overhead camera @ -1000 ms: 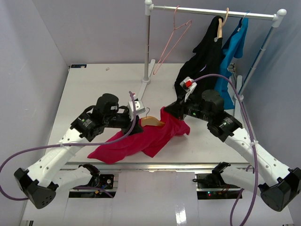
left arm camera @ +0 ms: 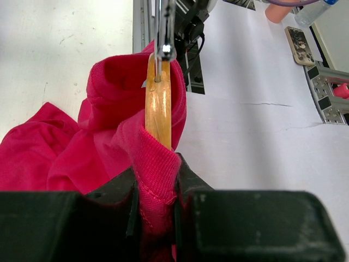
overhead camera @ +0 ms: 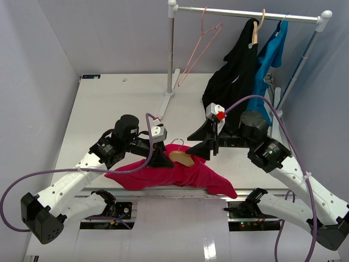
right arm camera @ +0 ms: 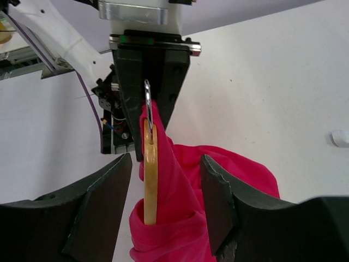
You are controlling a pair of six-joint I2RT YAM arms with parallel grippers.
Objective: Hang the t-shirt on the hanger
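The red T-shirt [overhead camera: 136, 177] lies bunched at the table's front edge, around a wooden hanger [overhead camera: 181, 158] whose metal hook points up. My left gripper [overhead camera: 162, 162] is shut on the shirt fabric at one end of the hanger; in the left wrist view the wood [left arm camera: 158, 109] runs up from the folds. My right gripper [overhead camera: 202, 147] stands open just right of the hanger; in the right wrist view its fingers frame the hanger's end [right arm camera: 150, 185] and red cloth, without gripping them.
A rail [overhead camera: 229, 10] at the back holds a pink hanger [overhead camera: 192, 57], black garments [overhead camera: 229, 71] and a blue shirt [overhead camera: 270, 54]. The white table [overhead camera: 114, 98] is clear behind the left arm.
Over the last second my right gripper has let go of the shirt and moved down toward the front, open. My left gripper, shirt and hanger have shifted slightly right and forward.
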